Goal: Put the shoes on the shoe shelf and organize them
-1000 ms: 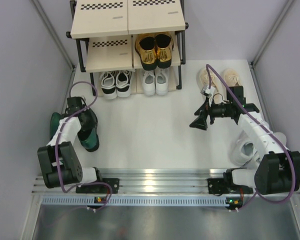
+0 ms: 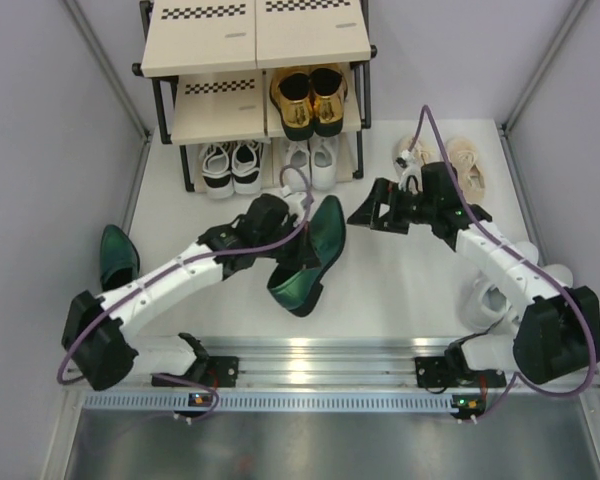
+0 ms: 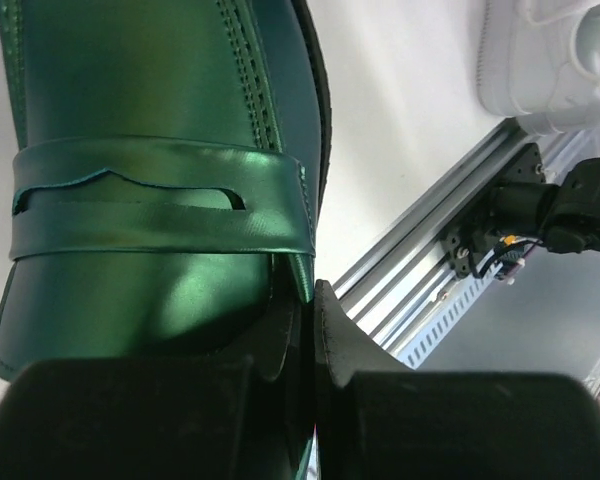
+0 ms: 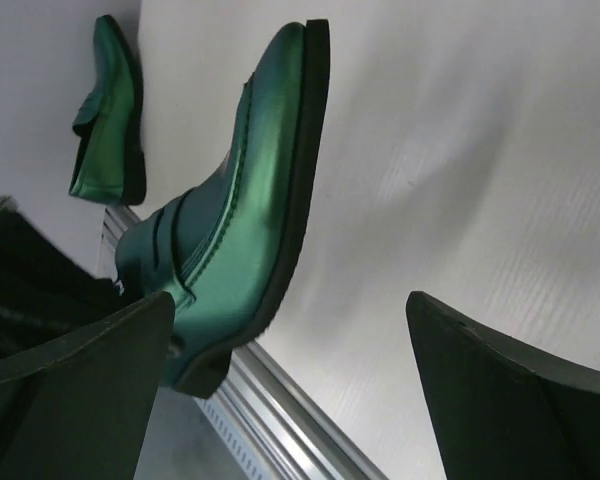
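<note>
My left gripper [image 2: 302, 245] is shut on a green loafer [image 2: 320, 270], held near the middle of the floor; in the left wrist view its upper [image 3: 160, 220] fills the left half. My right gripper [image 2: 372, 210] stands open just right of that loafer, whose side and dark sole [image 4: 240, 230] face it in the right wrist view. The other green loafer [image 2: 118, 255] lies at the far left. The shoe shelf [image 2: 205, 110] holds gold shoes [image 2: 310, 100] on the middle tier and white and black-white sneakers [image 2: 247, 167] below; its top tier is empty.
Beige shoes [image 2: 465, 160] lie at the back right, white sneakers [image 2: 485, 300] along the right side. The floor's left-middle lies under my left arm, and a metal rail [image 2: 330, 350] runs along the front edge.
My left gripper has carried the loafer from the far left to the middle. My right gripper has moved a little up and leftward, toward it.
</note>
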